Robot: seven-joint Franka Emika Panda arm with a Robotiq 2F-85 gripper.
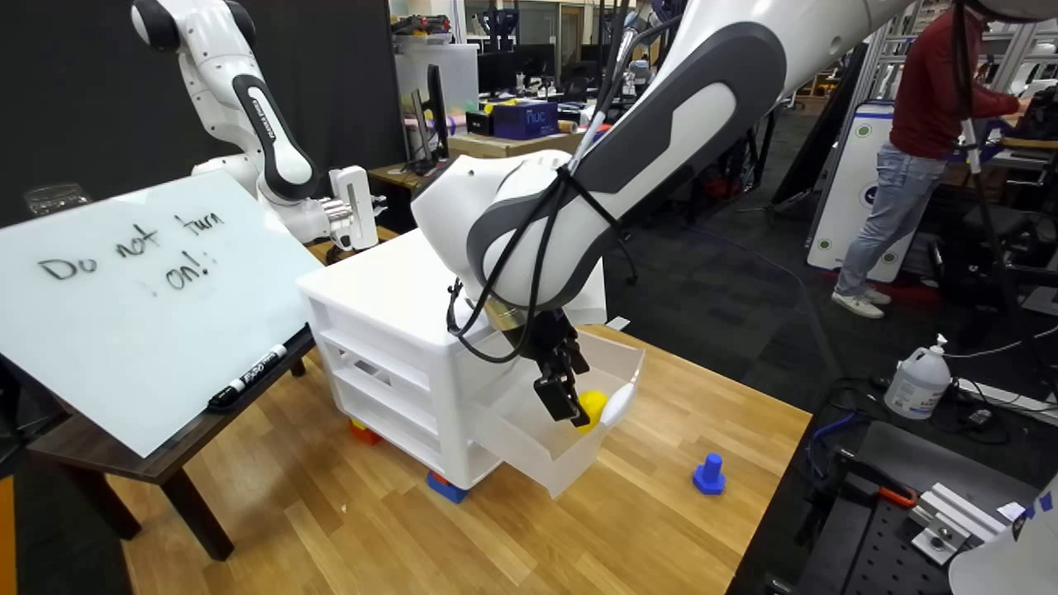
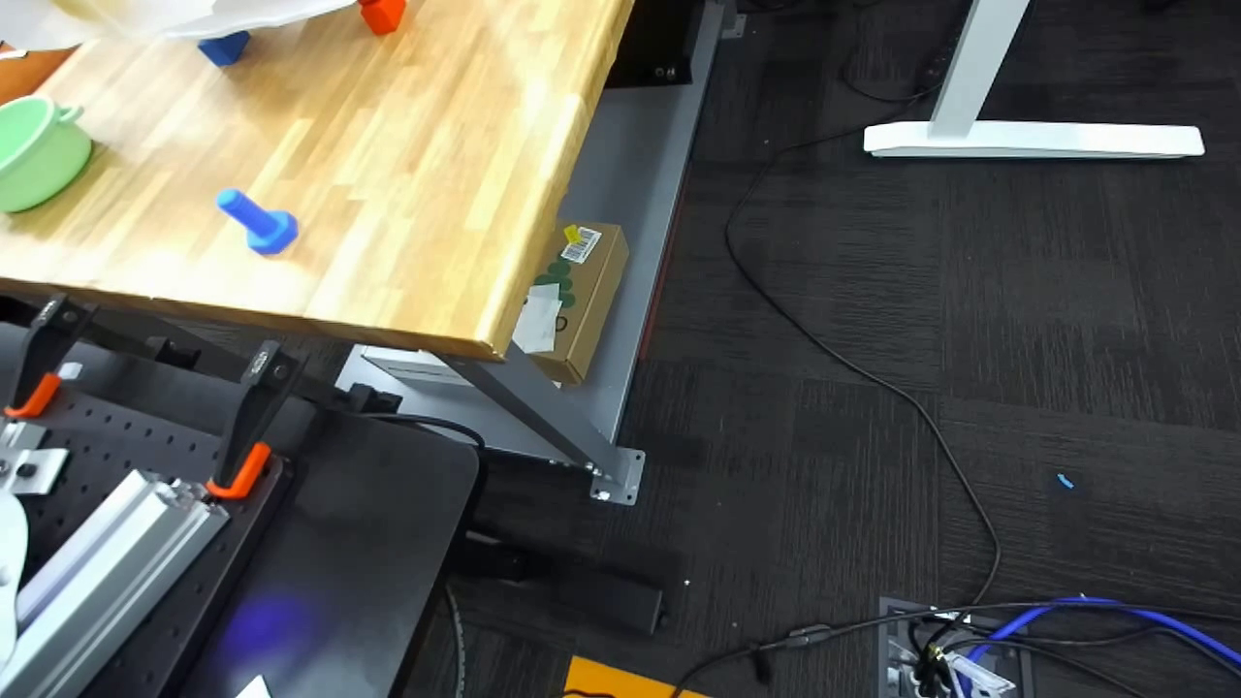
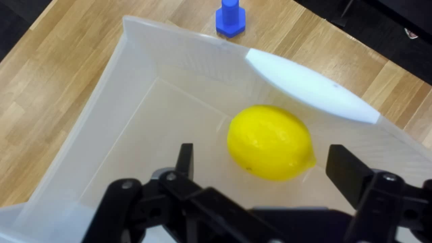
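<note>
A yellow lemon (image 3: pixel 270 142) lies on the floor of the pulled-out translucent drawer (image 3: pixel 139 77), close to its front wall with the white handle (image 3: pixel 312 87). My gripper is open over the drawer, one finger to each side of the lemon in the wrist view; nothing is held. In exterior view 1 the lemon (image 1: pixel 592 408) shows partly behind the gripper's fingers (image 1: pixel 558 395), which reach down inside the drawer. The white drawer cabinet (image 1: pixel 397 287) stands on the wooden table. The gripper is out of sight in exterior view 2.
A blue bolt-shaped piece (image 1: pixel 709 474) stands on the table in front of the drawer. Colored blocks (image 1: pixel 446 487) sit under the cabinet. A green pot (image 2: pixel 41 157) is near the table edge. A whiteboard (image 1: pixel 149 287) leans at the left.
</note>
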